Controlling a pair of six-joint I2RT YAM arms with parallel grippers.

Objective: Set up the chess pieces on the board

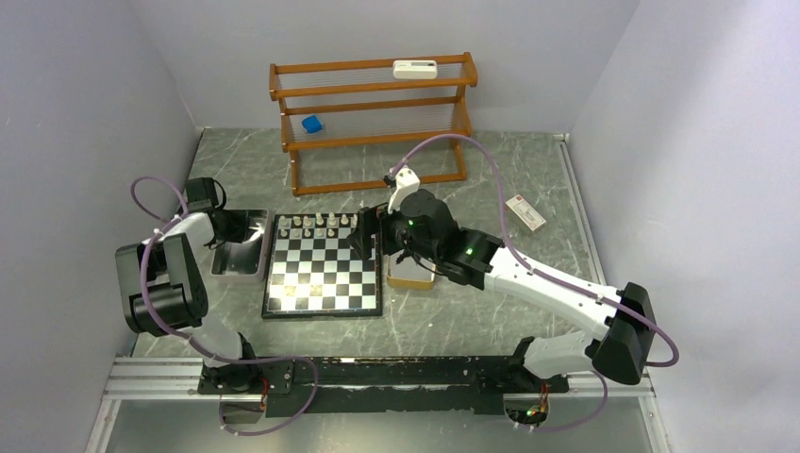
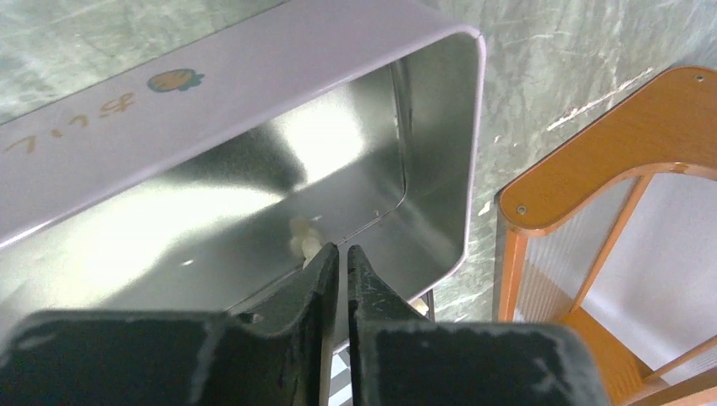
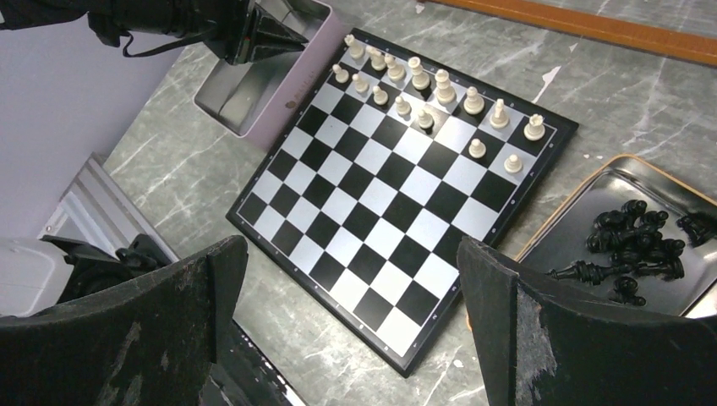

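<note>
In the right wrist view the chessboard (image 3: pixel 376 197) carries two rows of white pieces (image 3: pixel 445 87) along its far edge, with one bare square in the front row between a pawn (image 3: pixel 424 119) and another pawn (image 3: pixel 478 148). Inside the metal box, a small white piece (image 2: pixel 309 245) lies by my left gripper, partly hidden by a finger. Only a narrow gap parts the left fingertips, and nothing shows held there. My right gripper is wide open and empty above the board. Black pieces (image 3: pixel 638 237) lie heaped in a tray on the right.
The pinkish-walled metal box (image 3: pixel 292 95) stands just left of the board. A tray (image 3: pixel 583 190) with a tan rim is to the right. Behind stands a wooden rack (image 1: pixel 377 142); a small white box (image 1: pixel 525 212) lies at far right.
</note>
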